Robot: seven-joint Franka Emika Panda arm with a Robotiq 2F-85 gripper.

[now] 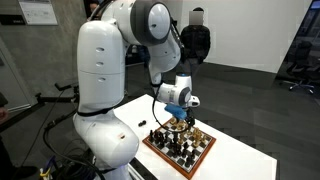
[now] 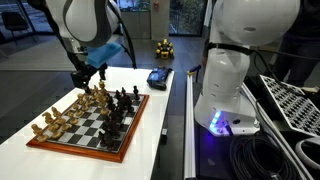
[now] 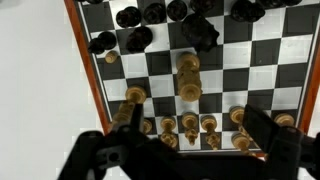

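A chessboard (image 3: 230, 78) with a brown wooden border lies below my gripper, which stands open. Its two dark fingers (image 3: 120, 148) show at the lower edge of the wrist view, with a wide gap between them. Several light pieces fill the near rows between and around the fingers. One tan piece (image 3: 188, 77) stands alone farther up the board, beyond the fingertips. Dark pieces stand along the far side. In the second exterior view the gripper hangs above the light pieces (image 2: 62, 122).
The white table (image 1: 235, 155) is bare to the right of the board. A small black box (image 2: 160, 77) lies on the table behind the board. Loose cables (image 2: 262, 155) are coiled on the dark stand beside the arm's base.
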